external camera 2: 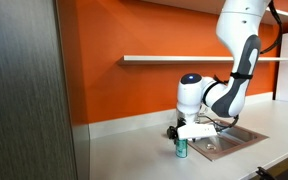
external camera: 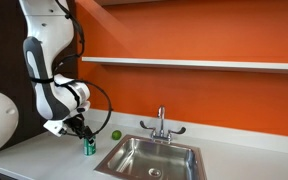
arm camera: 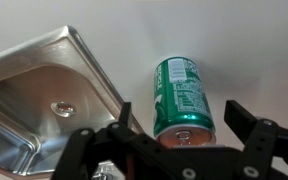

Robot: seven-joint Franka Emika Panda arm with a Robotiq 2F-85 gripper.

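A green can (arm camera: 182, 100) stands on the counter, its silver top toward the camera in the wrist view. My open gripper has one finger (arm camera: 125, 113) on the can's left and the other finger (arm camera: 239, 120) on its right, with a gap on both sides. In exterior view 1 the can (external camera: 89, 147) is just below and right of the gripper (external camera: 82, 131). Exterior view 2 shows the can (external camera 2: 181, 148) in front of the gripper.
A steel sink (external camera: 149, 158) with a faucet (external camera: 162, 125) lies right of the can; its rim is close by in the wrist view. A round green object (external camera: 116, 135) sits farther back. A white shelf (external camera: 194, 65) runs along the orange wall. Bare counter (external camera 2: 124, 155) extends left in exterior view 2.
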